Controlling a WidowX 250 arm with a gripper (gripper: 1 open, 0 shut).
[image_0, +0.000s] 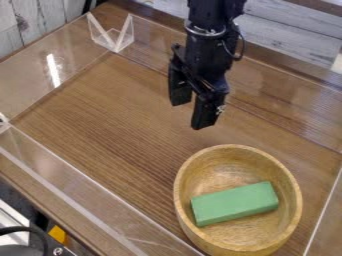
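Note:
A round tan bowl (238, 237) sits at the lower right of the wooden table, with a green rectangular block (235, 204) lying in it. My black gripper (190, 100) hangs over the middle of the table, above and behind the bowl and apart from it. It is open, its two fingers angled downward, with nothing seen between them.
The wooden surface (107, 130) is bare to the left and middle. Clear plastic walls run along its left and front edges. A clear plastic V-shaped piece (114, 35) stands at the back left, and pale planks line the back.

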